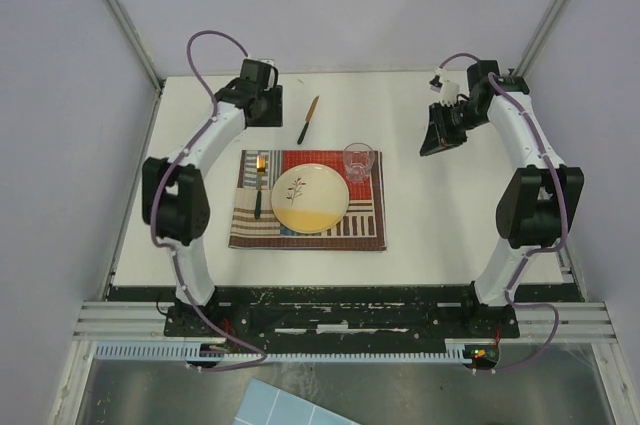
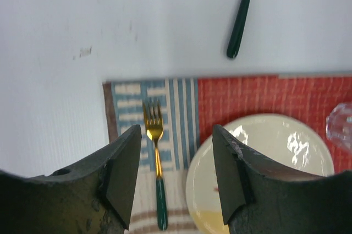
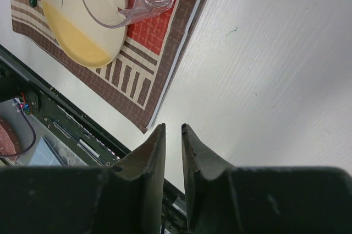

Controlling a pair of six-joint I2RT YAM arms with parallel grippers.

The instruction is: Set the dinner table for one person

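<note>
A striped and red placemat (image 1: 330, 242) lies on the white table with a cream plate (image 1: 310, 199) on its middle. The fork (image 2: 156, 140), gold with a dark green handle, rests on the mat just left of the plate. At the mat's upper right stands a clear cup (image 1: 358, 162). Beyond the mat's far edge lies the knife (image 1: 308, 120) on bare table. My left gripper is open and empty, raised above the table behind the mat's left part. Off to the right, my right gripper holds nothing, its fingers a small gap apart.
Bare table (image 1: 440, 215) stretches right of the mat, and more is clear at the back. A dark rail (image 1: 330, 310) with the arm bases runs along the front edge. Grey walls (image 1: 320, 5) close in the back and sides.
</note>
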